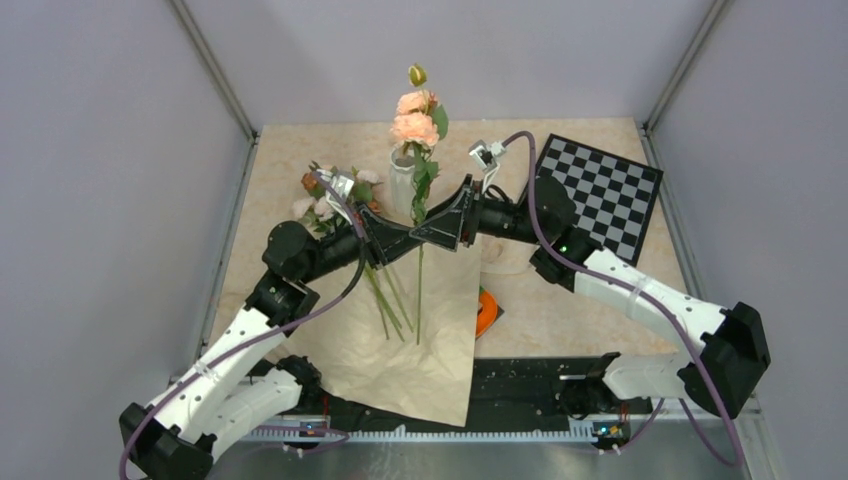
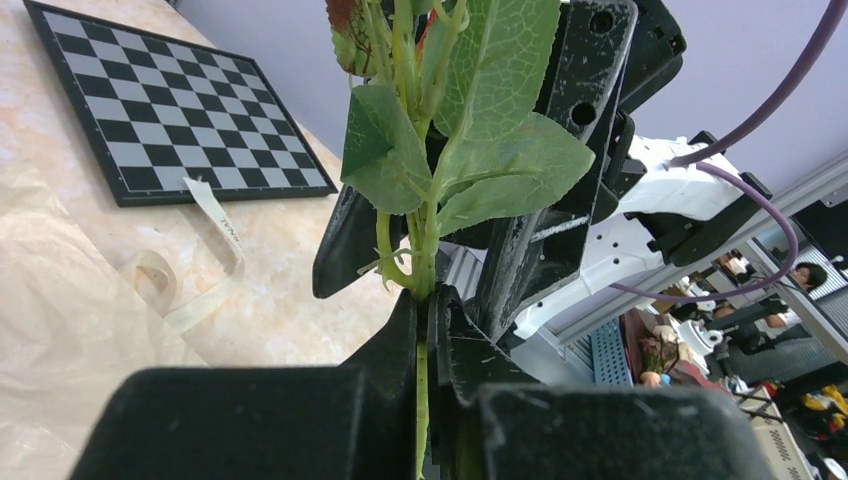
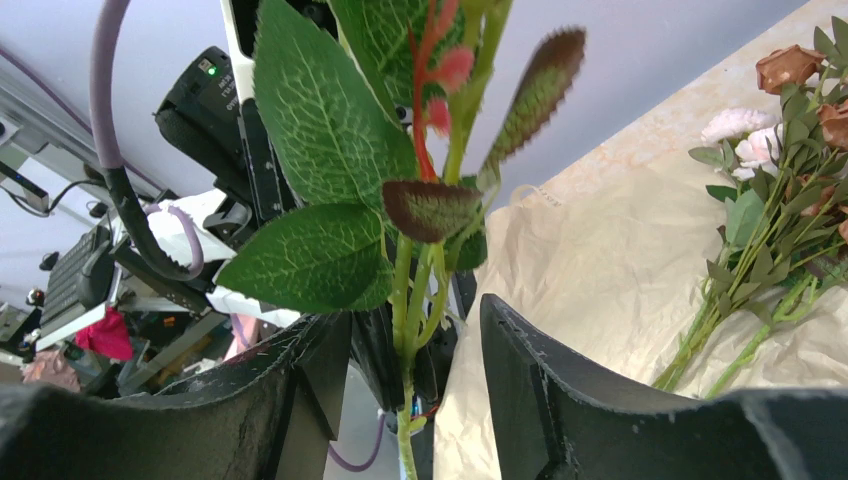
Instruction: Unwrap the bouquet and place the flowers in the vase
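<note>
My left gripper is shut on the green stem point(image 2: 421, 390) of a peach flower point(image 1: 414, 128), held upright with its blooms toward the back. My right gripper stands open around that same stem just above the left fingertips; the stem and leaves point(image 3: 330, 150) lie between its fingers, which do not close on it. In the top view the two grippers' tips meet at the stem. The white vase point(image 1: 400, 185) stands behind, partly covered by the flower. Other flowers point(image 3: 770, 180), brown and pale pink, lie on the paper to the left, partly hidden by my left arm in the top view.
Brown paper point(image 1: 410, 370) covers the table's middle front. A checkered board point(image 1: 598, 195) lies at the right back. An orange ring point(image 1: 486, 312) sits right of the paper, with a pale ribbon point(image 2: 215, 270) near it.
</note>
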